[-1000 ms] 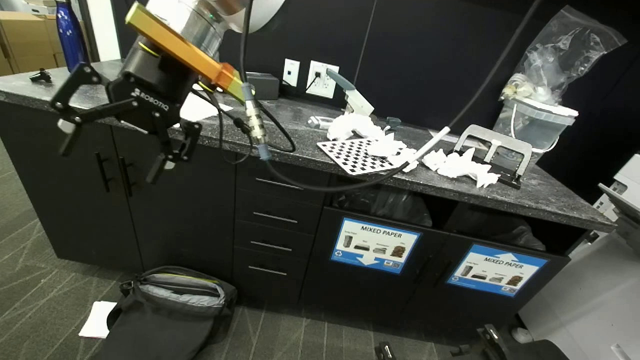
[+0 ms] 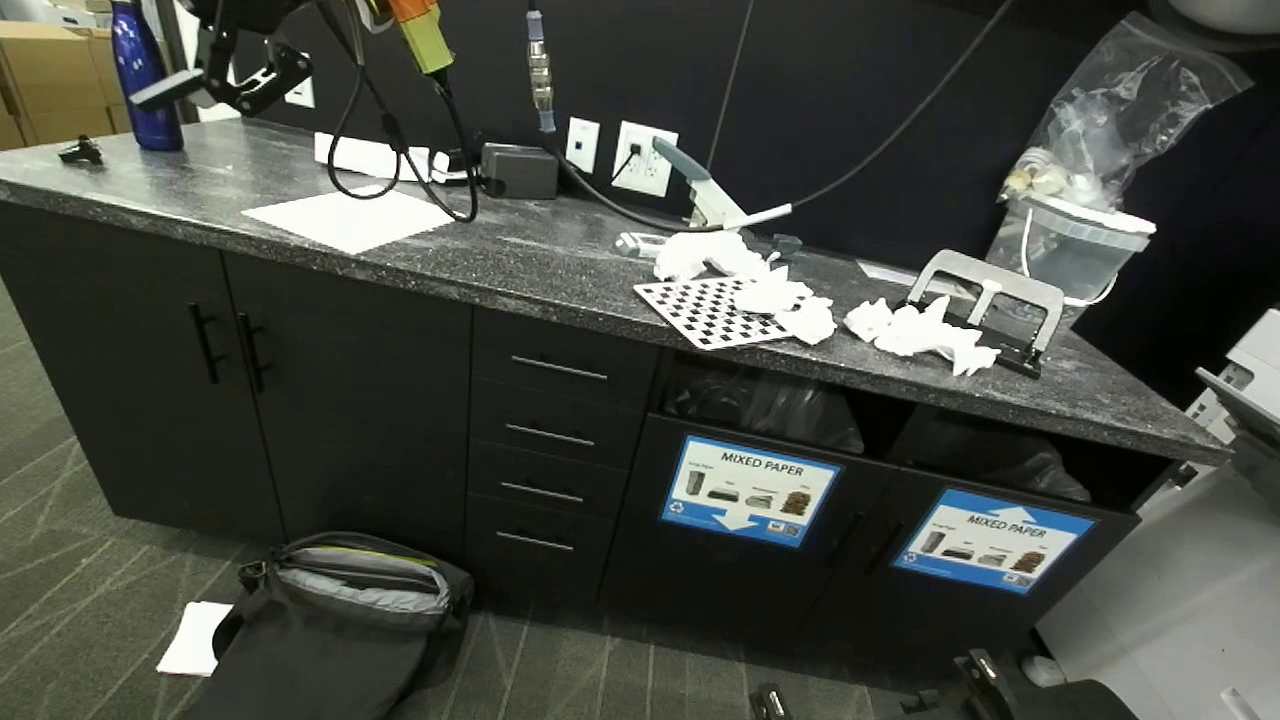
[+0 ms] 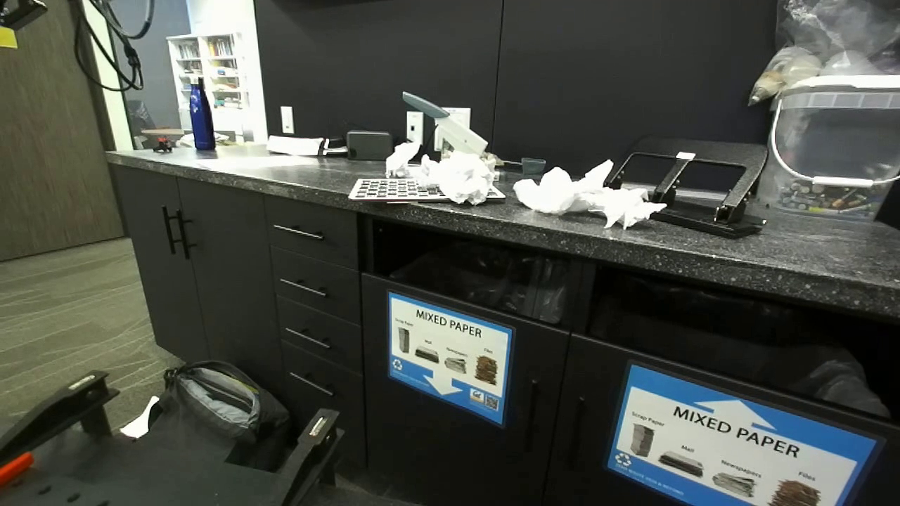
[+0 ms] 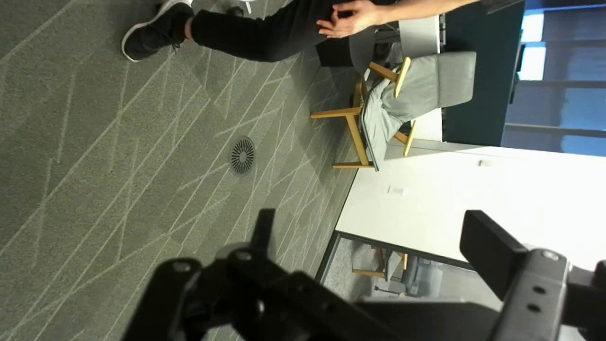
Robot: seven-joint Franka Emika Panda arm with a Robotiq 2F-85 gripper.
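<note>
High at the left of exterior view 1, my gripper (image 2: 221, 96) hangs in the air near the blue bottle (image 2: 145, 84). Its two fingers are spread wide in the wrist view, and nothing lies between the fingertips of the gripper. Crumpled white paper (image 2: 774, 294) rests on and beside a black-and-white checkered board (image 2: 696, 314) on the counter. Another crumpled white paper (image 3: 582, 195) lies in front of a dark stand (image 3: 717, 221). Only part of the gripper shows in exterior view 2, at the top left edge.
The dark counter (image 2: 540, 258) also carries a white sheet (image 2: 348, 221), a grey box (image 2: 519, 172), a grey-handled tool (image 3: 451, 126) and a clear bucket (image 3: 831, 147). A bag (image 2: 348, 624) stands on the floor. The wrist view shows carpet, a person's leg (image 4: 244, 35) and a chair (image 4: 392, 102).
My gripper has moved up and left in exterior view 1, away from the cabinet front, with the arm largely out of the picture. Paper, board and stand stay where they were.
</note>
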